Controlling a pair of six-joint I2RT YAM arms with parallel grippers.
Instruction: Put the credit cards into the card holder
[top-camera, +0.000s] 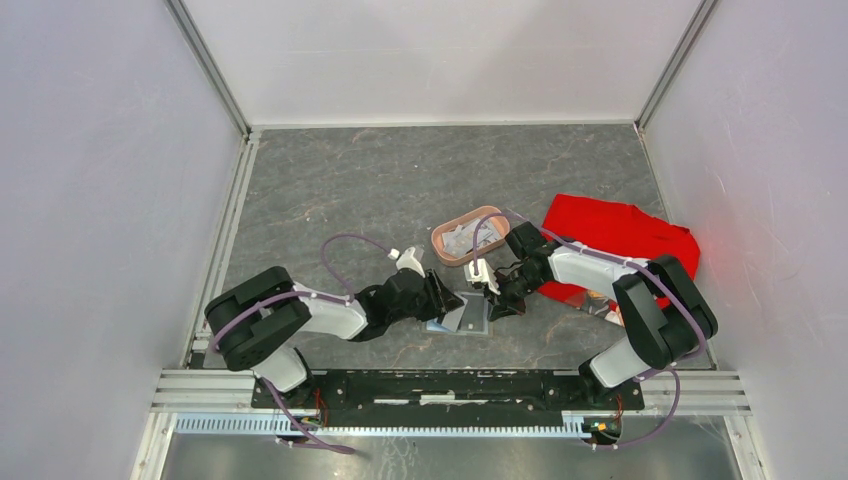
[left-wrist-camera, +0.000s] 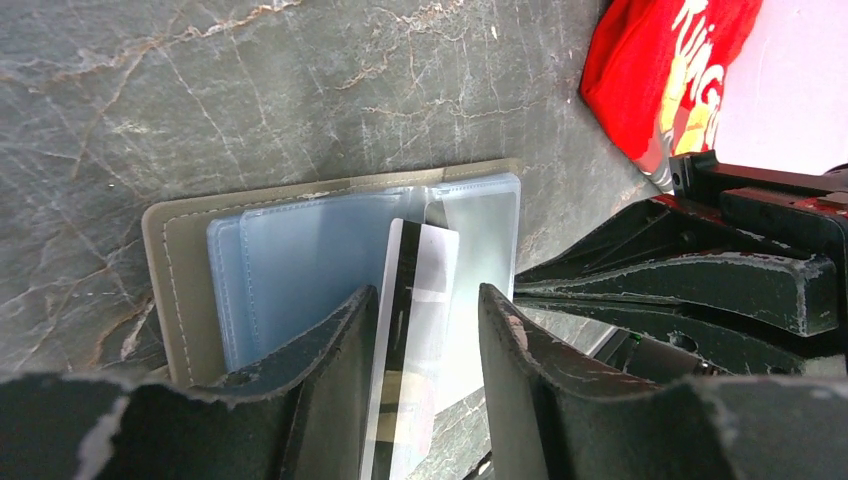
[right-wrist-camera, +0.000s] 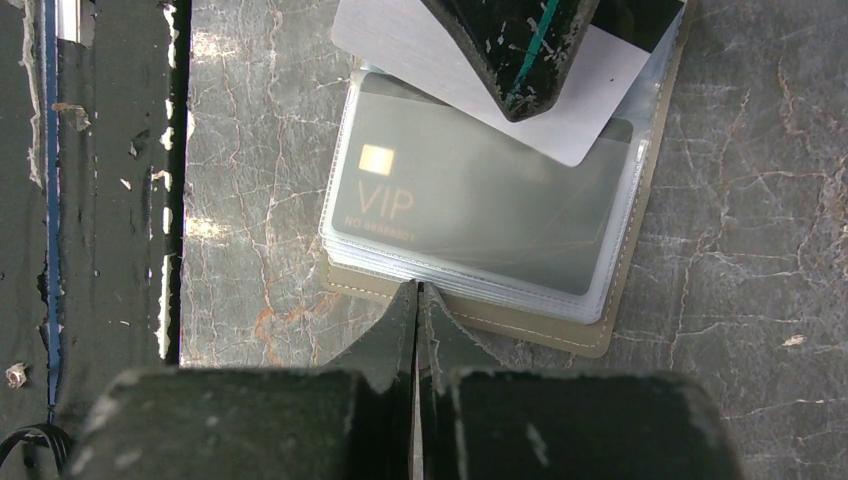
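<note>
The open card holder (right-wrist-camera: 470, 315) lies on the table, with a grey VIP card (right-wrist-camera: 480, 190) behind its clear sleeve. A white card (left-wrist-camera: 430, 290) with a black stripe lies tilted across the holder's middle, loose on top of the sleeves in the left wrist view. Its near part passes between the parted fingers of my left gripper, with a gap towards the right finger. My right gripper is shut at the holder's edge, its tips against the sleeve rims; nothing shows between them.
Behind the holder stands a pink basket (top-camera: 440, 252) with several cards in it. A red cloth bag (top-camera: 610, 230) lies to the right, partly under the right arm. The table's back and left are clear.
</note>
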